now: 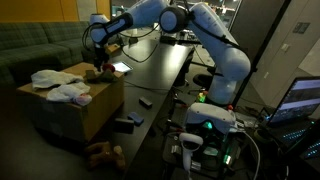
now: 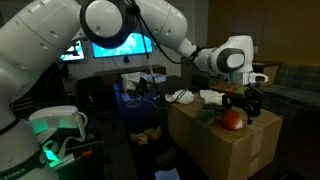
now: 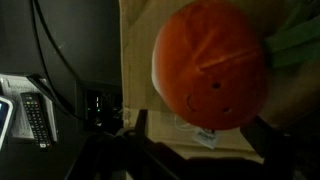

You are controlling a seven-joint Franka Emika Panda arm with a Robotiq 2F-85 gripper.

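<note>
A round red-orange plush toy (image 3: 212,65) with a small stitched face and green strips (image 3: 295,42) fills the upper middle of the wrist view. In exterior view 2 the plush (image 2: 233,120) rests on top of a cardboard box (image 2: 242,152), with its green part (image 2: 208,116) to the left. My gripper (image 2: 250,107) hangs pointing down, just above the box top and close beside the plush. Its dark fingers (image 3: 139,124) are apart in the wrist view, and I see nothing gripped. Exterior view 1 shows the gripper (image 1: 98,72) small and dark.
White cloth (image 1: 58,78) lies on the box top. A black remote (image 3: 38,120) and cables lie beyond the box edge in the wrist view. A brown item (image 1: 104,154) lies on the floor, and a laptop (image 1: 297,108) stands at the right.
</note>
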